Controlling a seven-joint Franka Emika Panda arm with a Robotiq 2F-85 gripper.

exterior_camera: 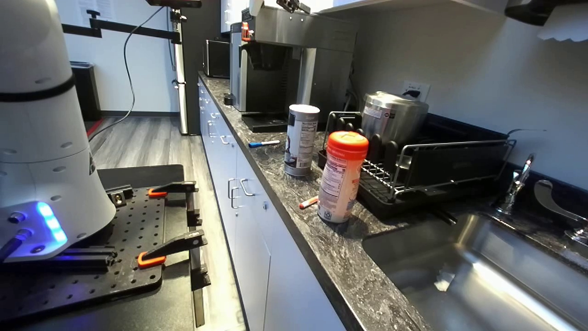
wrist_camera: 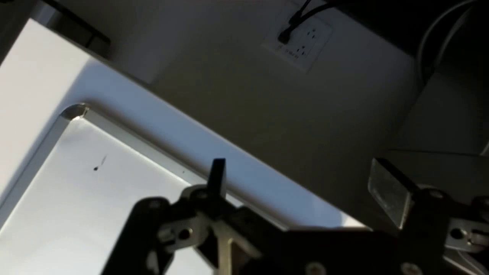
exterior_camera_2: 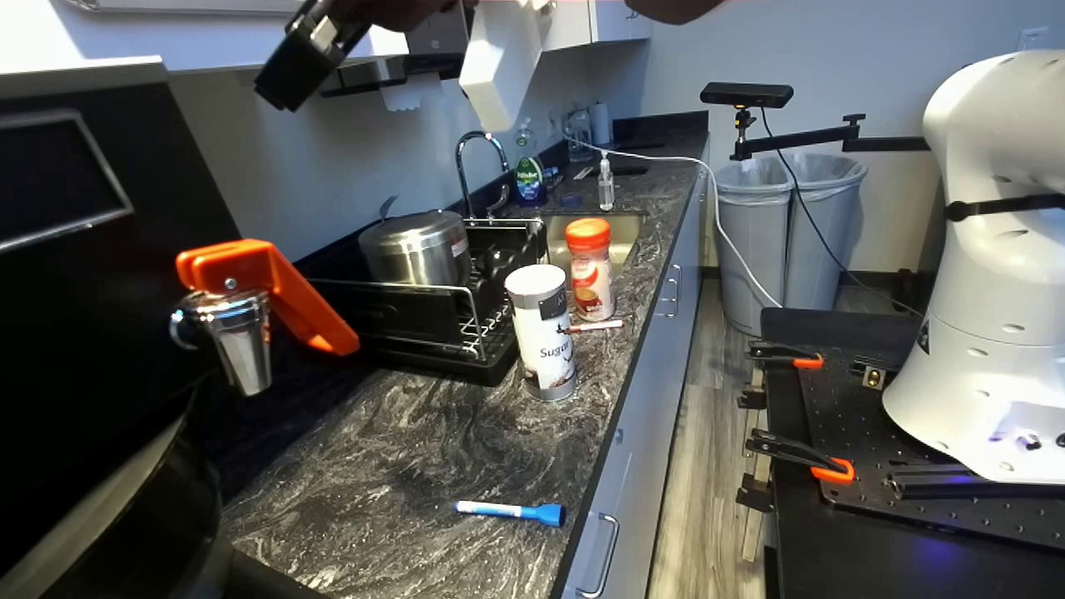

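In the wrist view my gripper stands open, its two fingers wide apart with nothing between them. Behind it are a white cabinet panel [wrist_camera: 261, 160] with a pale inset and the shaded wall. On the counter, a white sugar canister [exterior_camera_2: 539, 324] and a red-lidded creamer bottle [exterior_camera_2: 591, 274] stand upright. A blue marker [exterior_camera_2: 511, 512] lies on the bare counter, nearer the coffee machine. An orange-red marker [exterior_camera: 308, 202] lies beside the creamer. High above all of these, part of the arm's end [exterior_camera: 292, 5] shows at the top edge in exterior view 1.
A black dish rack [exterior_camera: 446, 171] with a steel pot [exterior_camera: 394, 118] stands along the wall. The sink [exterior_camera: 496, 287] is at its near side. A large coffee machine [exterior_camera: 297, 55] occupies the far counter, below the upper cabinets. Bare counter surrounds the blue marker.
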